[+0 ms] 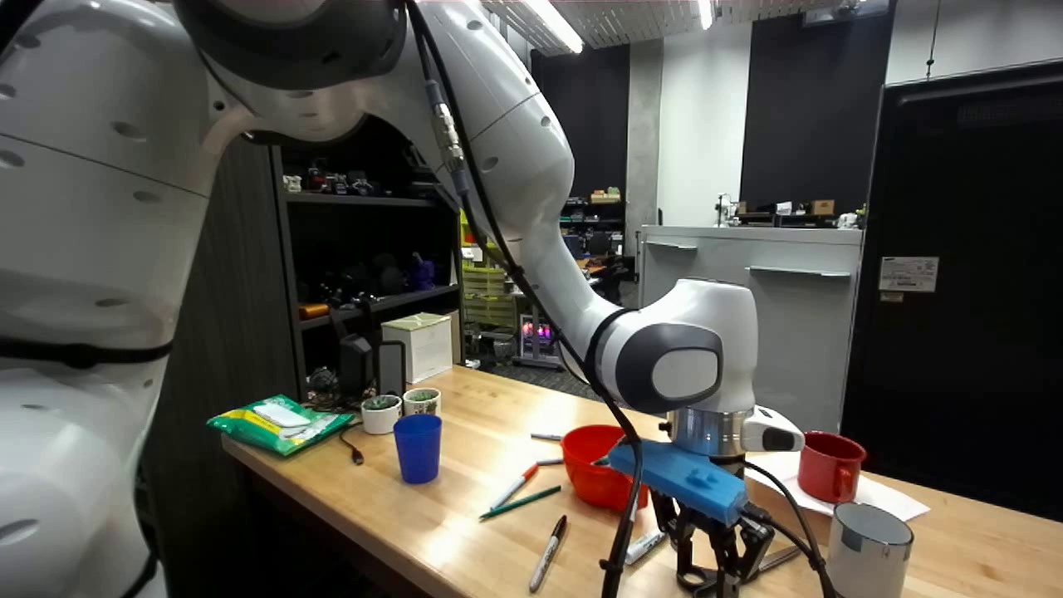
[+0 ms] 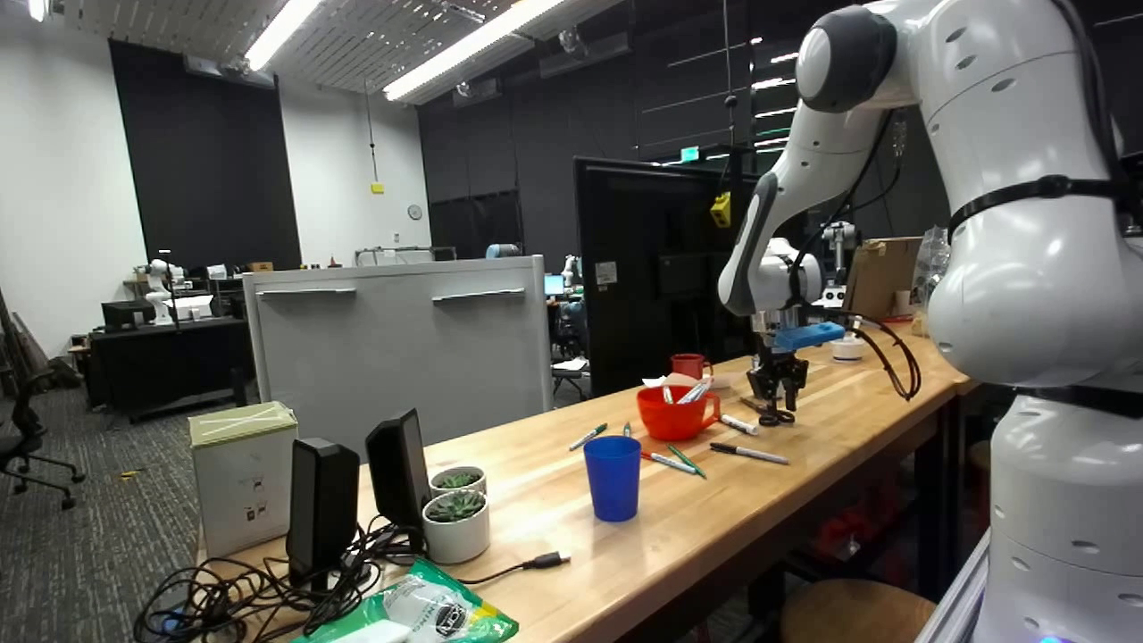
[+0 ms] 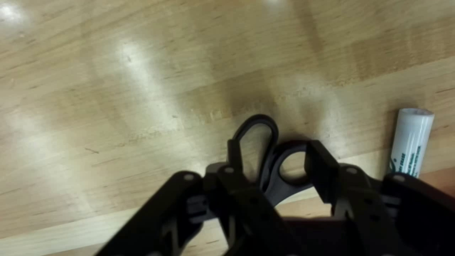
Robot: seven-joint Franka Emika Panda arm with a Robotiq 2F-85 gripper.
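Observation:
Black-handled scissors lie on the wooden table, their handle loops [image 3: 269, 158] showing in the wrist view. My gripper is right over those loops, part open, with one fingertip on each side of them. In the wrist view a finger [image 3: 320, 170] overlaps the right loop. Whether the fingers touch the handles cannot be told. The gripper [image 2: 779, 395] points down close to the table in exterior view 2, and the scissors [image 2: 771, 413] sit just under it. The blades are mostly hidden by my fingers in the wrist view.
A red bowl [image 1: 595, 478] with pens, a white marker [image 3: 410, 143] and a black marker [image 1: 548, 554] lie close by. A red mug [image 1: 830, 467] and a grey-white cup [image 1: 869, 550] stand on the far side. A blue cup [image 2: 612, 479] stands apart.

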